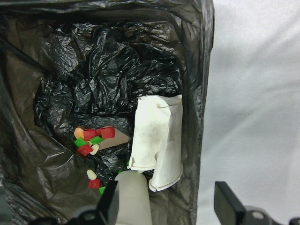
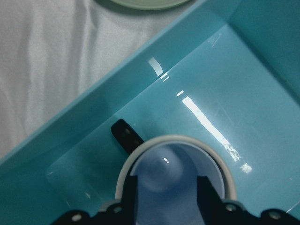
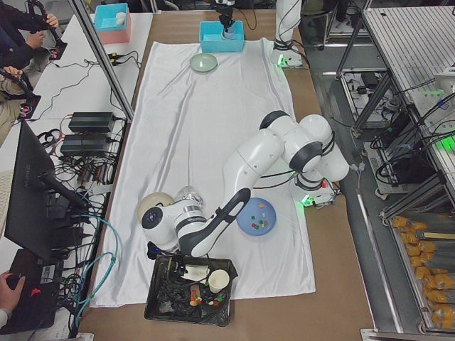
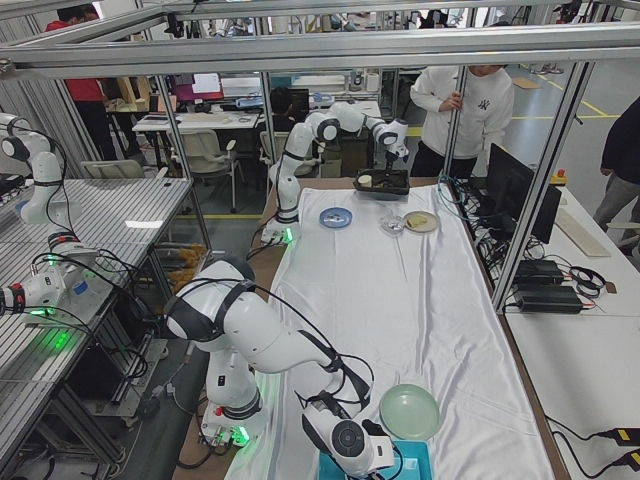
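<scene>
My left gripper stands open over a black-lined bin (image 3: pixel 165 305); below it lie a crumpled white paper item (image 1: pixel 157 131), a pale cylinder (image 1: pixel 133 197) and several coloured bits (image 1: pixel 108 132). At the far end, my right gripper is inside a light blue tub (image 2: pixel 234 84), its fingers apart over a blue cup (image 2: pixel 171 164) in a pale-rimmed holder with a black handle. Whether it grips the cup is unclear.
A blue plate with small pieces (image 3: pixel 249 224), a beige plate (image 3: pixel 148 202) and clear item (image 3: pixel 186 192) lie near the bin. A green plate (image 3: pixel 203 62) sits beside the tub. The cloth's middle is clear.
</scene>
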